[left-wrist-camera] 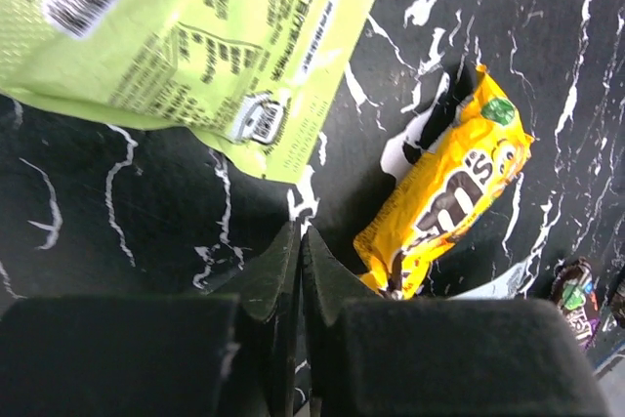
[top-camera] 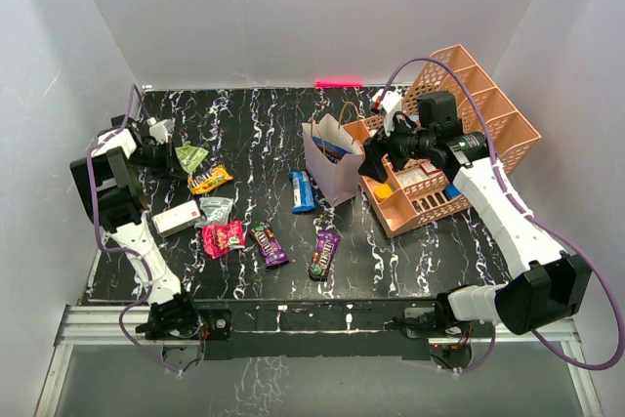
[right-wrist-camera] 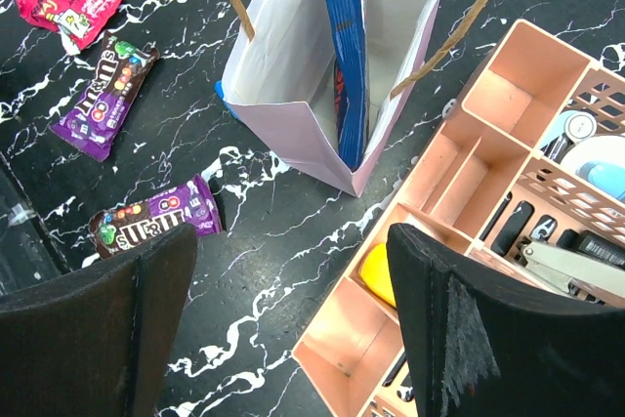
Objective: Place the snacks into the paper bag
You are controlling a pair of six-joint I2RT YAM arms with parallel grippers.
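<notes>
A flat green snack packet (left-wrist-camera: 225, 56) lies on the black marbled table just beyond my left gripper, which is shut with nothing between its fingers. Beside it to the right is the yellow M&M's bag (left-wrist-camera: 444, 192). The white paper bag (top-camera: 333, 163) stands upright mid-table, and the right wrist view shows a blue packet (right-wrist-camera: 345, 46) inside it. My right gripper is open and empty above the table, between the bag and the organizer. Purple M&M's bags (right-wrist-camera: 156, 219), a red packet (top-camera: 224, 238) and a blue packet (top-camera: 302, 191) lie loose.
The pink organizer (top-camera: 391, 222) takes up the right side, with tools and a yellow item in it. A white box (top-camera: 176, 219) and a silver packet (top-camera: 215, 210) sit in front of the left arm. Bare table lies left of the paper bag.
</notes>
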